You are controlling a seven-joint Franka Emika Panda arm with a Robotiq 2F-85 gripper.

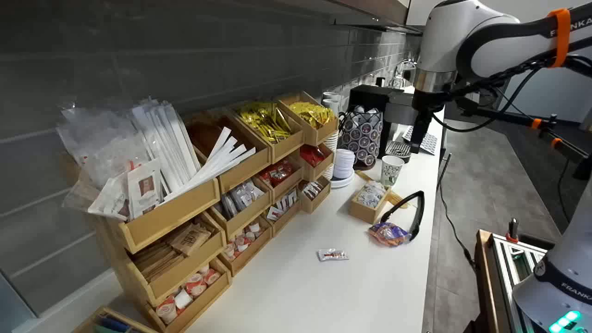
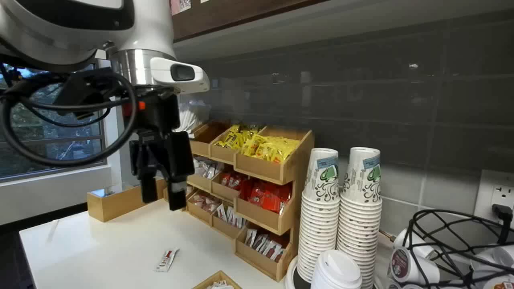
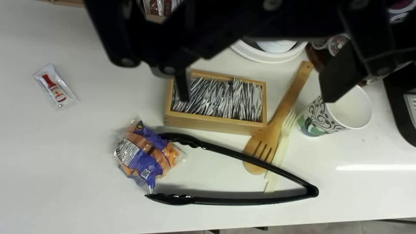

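Above the white counter hangs my gripper, its two fingers wide apart with nothing between them. In the wrist view a wooden box (image 3: 210,121) full of white packets lies below the gap. Nearer the counter's front edge are black tongs (image 3: 249,158), spread open, and a purple and orange snack bag (image 3: 146,154) between their tips. A slotted wooden spatula (image 3: 282,113) and a pale fork (image 3: 281,152) lie right of the box. The patterned paper cup (image 3: 335,113) stands beside them. Off to the left, a single sauce packet (image 3: 56,86) lies alone.
A tiered wooden rack (image 1: 194,194) with condiments, straws and creamers lines the wall. Stacked paper cups (image 2: 318,226) and a wire basket of coffee pods (image 2: 453,255) stand beyond its end. Bare white counter (image 1: 311,299) spreads around the sauce packet.
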